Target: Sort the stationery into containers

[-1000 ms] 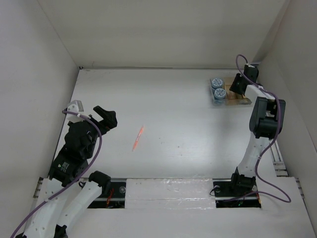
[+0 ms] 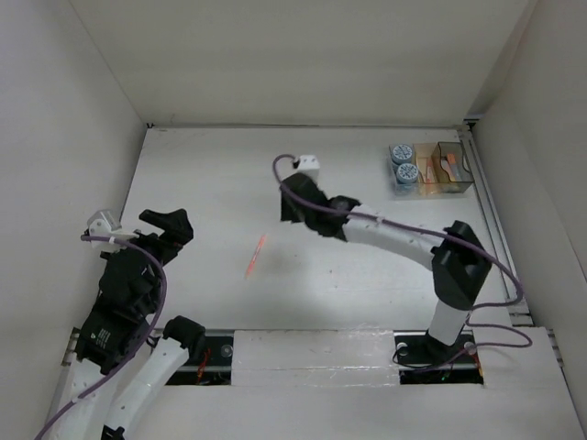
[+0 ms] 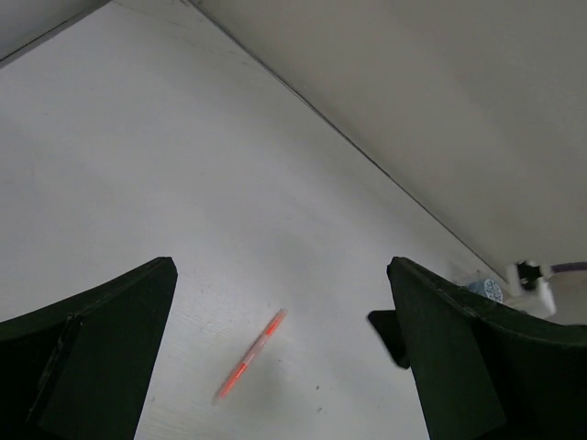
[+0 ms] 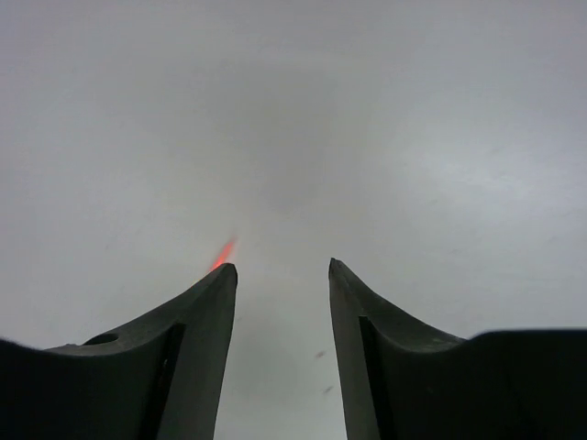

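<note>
A thin orange-red stick, pen-like [image 2: 256, 256], lies alone on the white table left of centre. It shows whole in the left wrist view [image 3: 249, 356], while the right wrist view has only its blurred tip [image 4: 223, 253] beside the left finger. My right gripper is open above the table, its fingers apart with bare surface between them. At the left side, my left gripper stands wide open and empty. The container group at the back right has a brown compartment [image 2: 427, 189] and a dark-edged clear one [image 2: 469, 162] with orange and pale items in it.
Two round jars with blue-white patterned lids [image 2: 402, 153] stand at the left of the container group. Walls enclose the table at the back and sides. The table's middle is clear apart from small dark specks.
My right arm has swung left from the containers to above mid-table, uncovering the clear compartment. My left gripper has drawn back slightly to the left. The stick has stayed put.
</note>
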